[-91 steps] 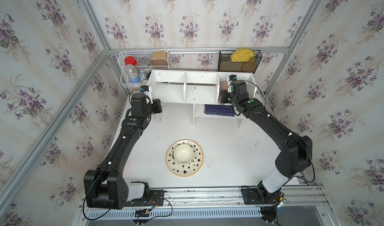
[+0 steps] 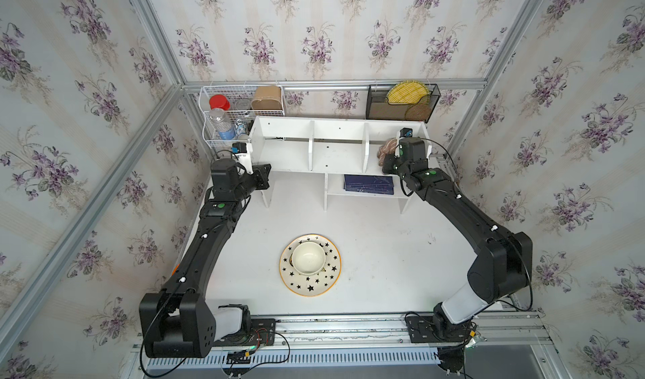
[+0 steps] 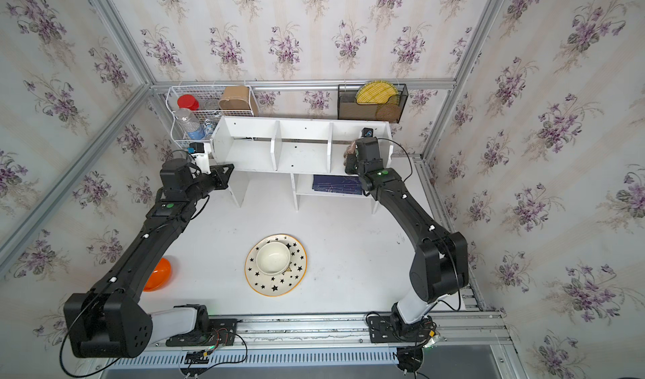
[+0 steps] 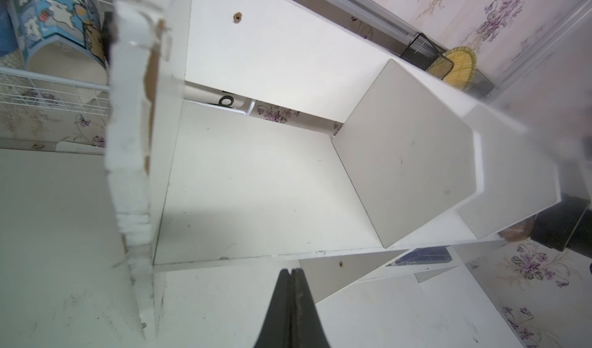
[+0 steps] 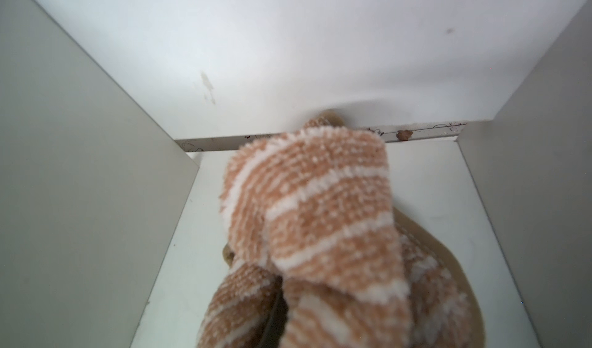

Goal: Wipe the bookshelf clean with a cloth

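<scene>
The white bookshelf stands at the back of the table, its upper row split into three compartments. A brown cloth with white stripes is bunched up inside the right compartment, low against the back board. My right gripper is shut on this cloth at the compartment's front; in the right wrist view the cloth hides its fingers. At the shelf's left end, in front of the left compartment, my left gripper is shut with nothing between its fingers. The left compartment is empty.
A dark blue folded item lies on the lower right shelf. A wire basket hangs back left, a black basket back right. A starred plate holding a white bowl sits mid-table, with free table around it.
Over the last second my right gripper has shifted rightward inside the right compartment, carrying the cloth along. My left gripper rose slightly, staying near the shelf's left end.
</scene>
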